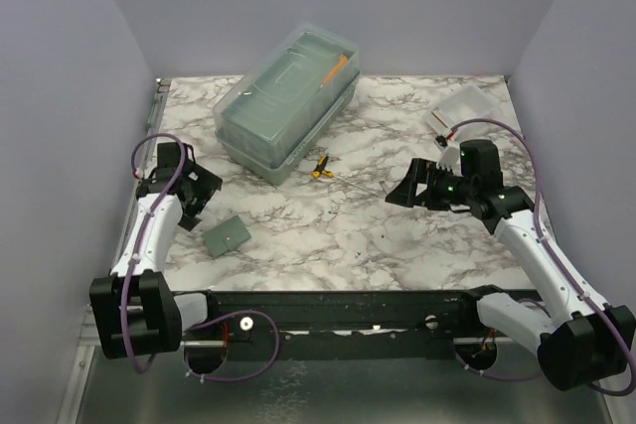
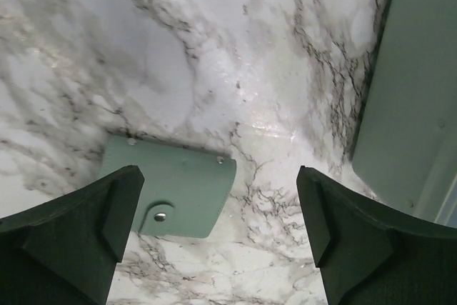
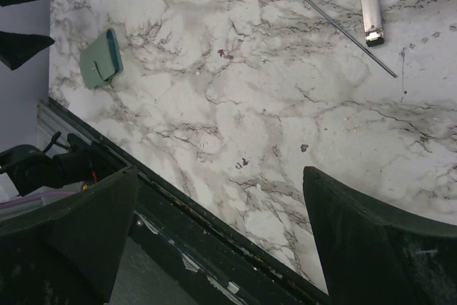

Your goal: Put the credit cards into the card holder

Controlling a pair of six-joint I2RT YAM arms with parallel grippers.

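The card holder (image 1: 227, 235) is a flat green-grey folder, lying on the marble table at front left. Below and between the spread fingers in the left wrist view, the holder (image 2: 187, 187) shows its tab and metal snap. My left gripper (image 1: 206, 204) is open just left of it, holding nothing. In the right wrist view the holder (image 3: 101, 59) appears at upper left, apart from the left arm's fingers (image 3: 21, 46). Over the right half of the table, my right gripper (image 1: 403, 202) stands open and empty. No credit cards can be made out.
A large translucent green box (image 1: 283, 101) stands at back left-centre. A yellow-handled screwdriver (image 1: 322, 168) with a long shaft and a small silver module (image 3: 371, 8) lie mid-table. A white tray (image 1: 462, 106) sits at back right. The front middle is bare.
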